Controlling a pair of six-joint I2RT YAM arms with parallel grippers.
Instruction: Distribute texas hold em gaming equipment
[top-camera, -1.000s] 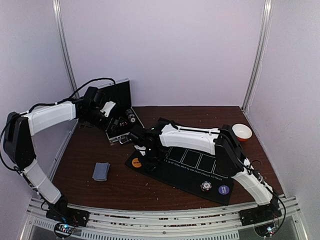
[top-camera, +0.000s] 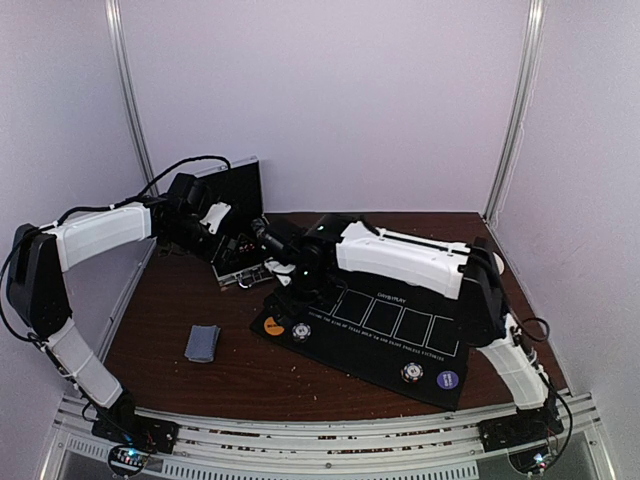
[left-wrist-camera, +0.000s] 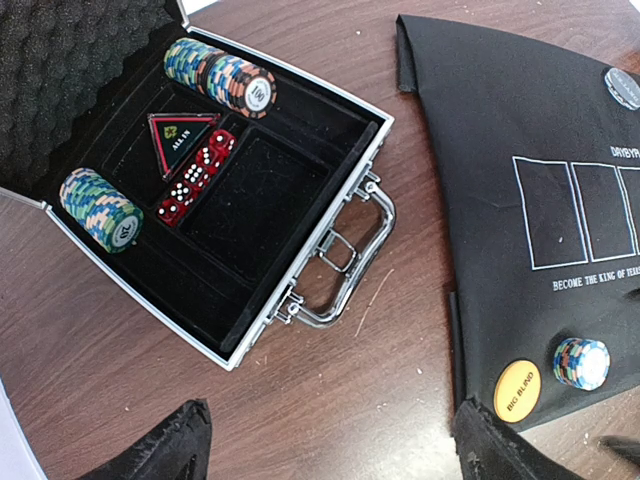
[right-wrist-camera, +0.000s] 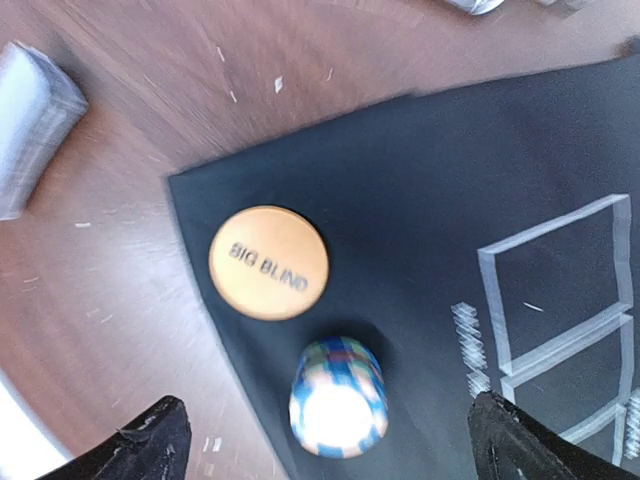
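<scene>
A chip stack (right-wrist-camera: 338, 400) stands upright on the black mat (top-camera: 380, 370) beside the orange BIG BLIND disc (right-wrist-camera: 268, 262). My right gripper is open just above that stack, holding nothing. My left gripper hangs open over the metal case (left-wrist-camera: 270, 200), nothing between its fingers. In the case lie two rows of chips (left-wrist-camera: 100, 208), red dice (left-wrist-camera: 195, 175) and an ALL IN triangle (left-wrist-camera: 178, 140). A second stack (top-camera: 412, 371) and a purple disc (top-camera: 448, 380) sit at the mat's front right.
A deck of cards (top-camera: 202, 343) lies on the bare table left of the mat. A bowl (top-camera: 497, 264) at the right back is mostly hidden by my right arm. The case lid stands open.
My right arm has risen from the mat's left corner, and the chip stack there now shows. The bowl is now largely covered. The left arm looks unmoved.
</scene>
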